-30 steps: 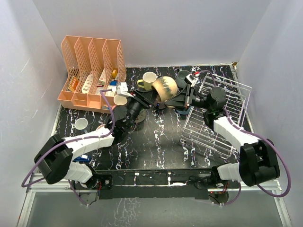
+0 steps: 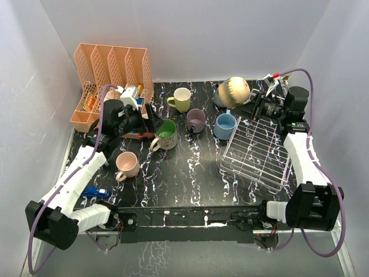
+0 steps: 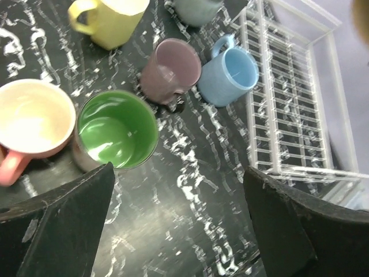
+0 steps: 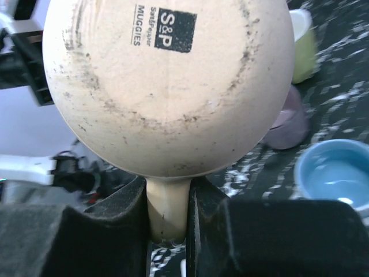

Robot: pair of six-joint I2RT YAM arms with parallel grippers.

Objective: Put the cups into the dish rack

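Held up at the rack's back left is a cream patterned mug (image 2: 234,92), its handle pinched by my right gripper; its lettered base faces the right wrist camera. The white wire dish rack (image 2: 253,153) stands empty where it shows. My left gripper is open over the table, nothing between its fingers. Below it are a green-lined mug (image 3: 118,130), a mauve cup (image 3: 170,70), a light blue mug (image 3: 230,75) and a yellow mug (image 3: 112,20). A pink mug (image 2: 127,165) sits front left, and a grey cup (image 2: 218,97) is partly hidden behind the cream mug.
A peach divided organizer (image 2: 81,118) with small packages fills the back left. Near the left front lies a blue object (image 2: 95,192). The light blue mug stands close to the rack's left side. Bare marbled table (image 2: 190,187) shows in the front middle.
My right gripper has carried the cream mug rightward, away from the left gripper and toward the rack. The left arm has drawn back to the left, uncovering the green-lined mug.
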